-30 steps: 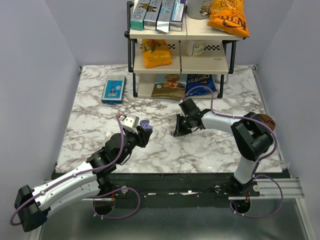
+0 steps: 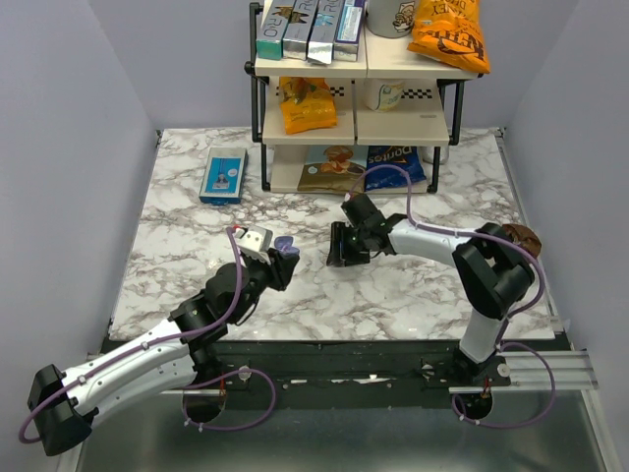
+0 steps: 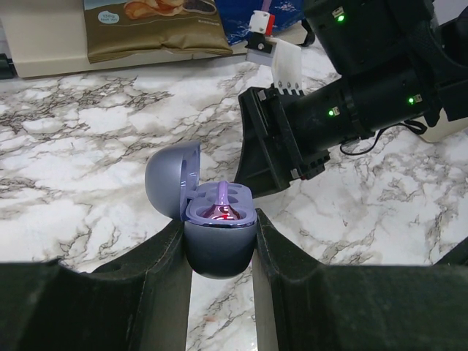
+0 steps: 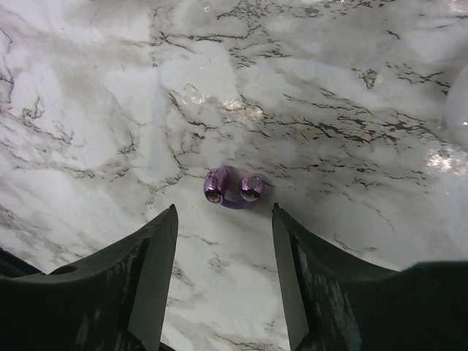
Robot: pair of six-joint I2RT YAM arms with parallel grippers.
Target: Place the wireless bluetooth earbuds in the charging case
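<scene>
The charging case (image 3: 220, 252), lavender-grey with its lid (image 3: 165, 180) raised, is gripped by my left gripper (image 2: 285, 267) above the table. Inside its cavity are a lavender ridge and a shiny reddish spot; I cannot tell whether an earbud sits there. On the marble lies a small purple piece, apparently an earbud (image 4: 232, 190), with two shiny rounded ends. My right gripper stands open low over the table, its fingers (image 4: 157, 248) apart on either side of the earbud's position and nothing held. In the top view, that gripper hides the earbud.
A shelf rack (image 2: 412, 125) with snack bags and boxes stands at the back. The blue box (image 2: 223, 175) lies at the back left, and a brown round object (image 2: 522, 239) at the right edge. Marble around the earbud is clear.
My right gripper has shifted left over the earbud, which showed beside its fingers before and is now covered in the top view. The left arm and case have stayed still.
</scene>
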